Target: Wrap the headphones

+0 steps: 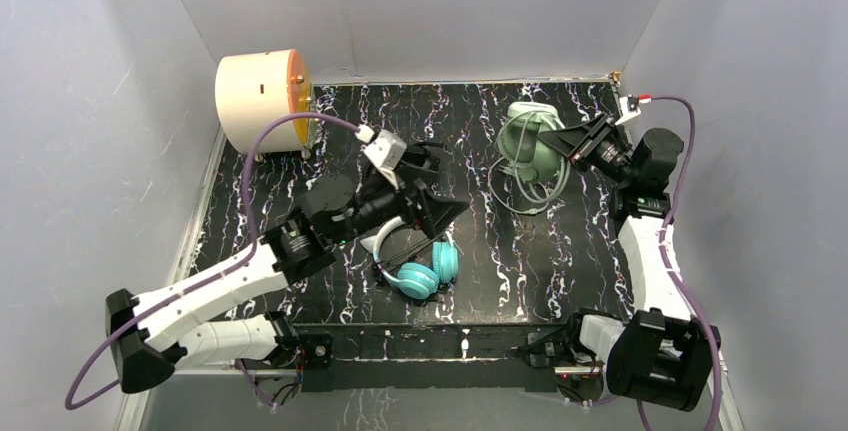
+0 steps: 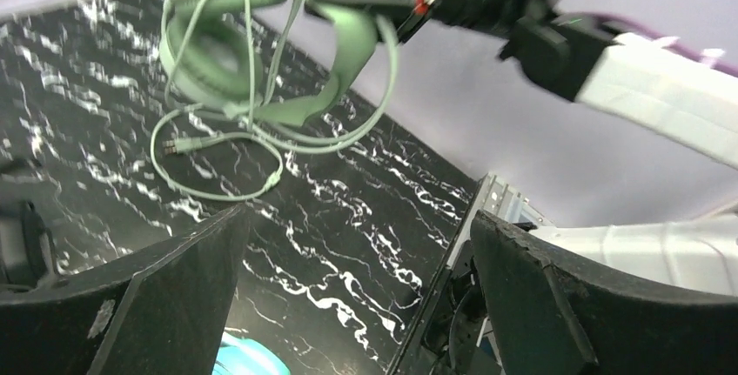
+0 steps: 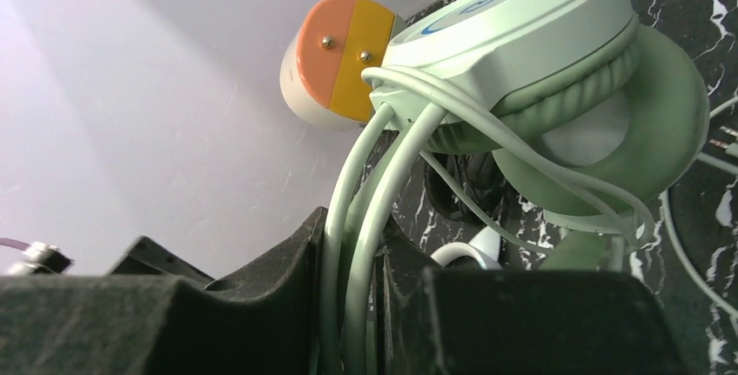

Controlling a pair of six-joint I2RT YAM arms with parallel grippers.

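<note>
Pale green headphones (image 1: 530, 151) hang at the back right in my right gripper, which is shut on their headband and the cable strands lying along it. Loops of the green cable (image 3: 540, 162) run across the earcups, and a loose loop with the plug (image 2: 187, 143) hangs below them, by the tabletop. My left gripper is open and empty, apart from the green pair, above the blue headphones (image 1: 413, 279). Its fingers (image 2: 174, 297) stand wide apart. The blue pair lies on the table, its white headband partly under the left arm.
Black headphones (image 1: 421, 158) lie behind the left gripper, partly covered by the arm. A large cream drum with an orange face (image 1: 262, 101) stands at the back left. Bare marble tabletop (image 1: 540, 281) is free at the front right.
</note>
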